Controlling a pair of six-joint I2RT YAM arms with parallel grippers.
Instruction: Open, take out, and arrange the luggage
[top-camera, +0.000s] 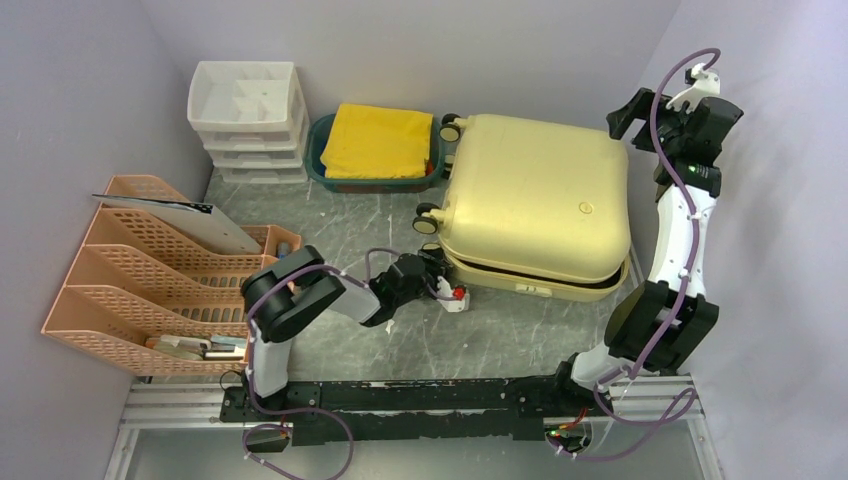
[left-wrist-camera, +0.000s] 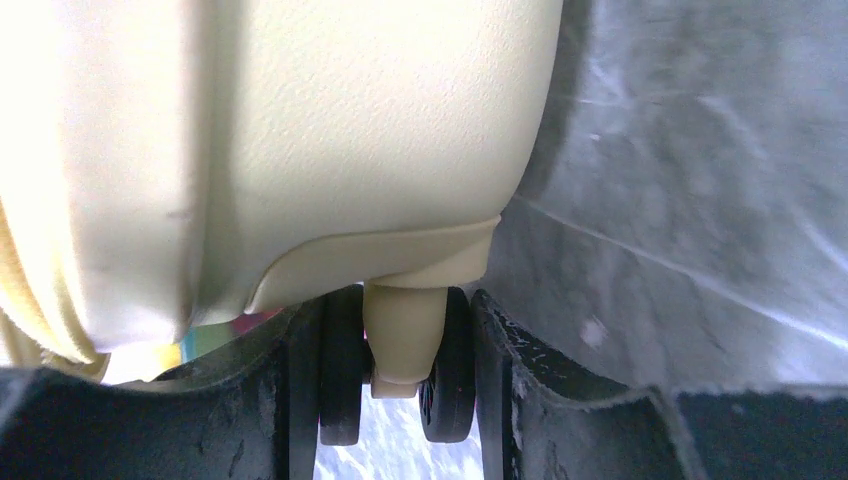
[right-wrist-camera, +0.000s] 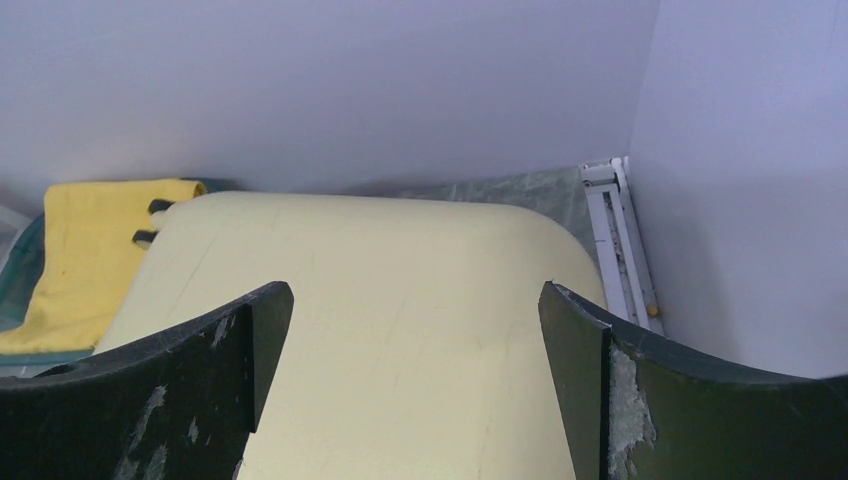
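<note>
The cream suitcase (top-camera: 530, 195) lies flat at the back right, its lid resting slightly askew over the lower shell (top-camera: 560, 290) with a dark gap along the front. At its front left corner is my left gripper (top-camera: 436, 262). In the left wrist view, that gripper's fingers (left-wrist-camera: 342, 375) press from both sides on a small cream part (left-wrist-camera: 405, 330) projecting from the suitcase. In the right wrist view, my right gripper stands wide open above the suitcase lid (right-wrist-camera: 400, 380), nothing between its fingers. The suitcase's contents are hidden.
A green basket (top-camera: 316, 168) holding a folded yellow cloth (top-camera: 375, 142) is at the back. White drawers (top-camera: 245, 100) stand beside it, and an orange slotted rack (top-camera: 75, 290) is on the left. Floor in front of the suitcase is clear.
</note>
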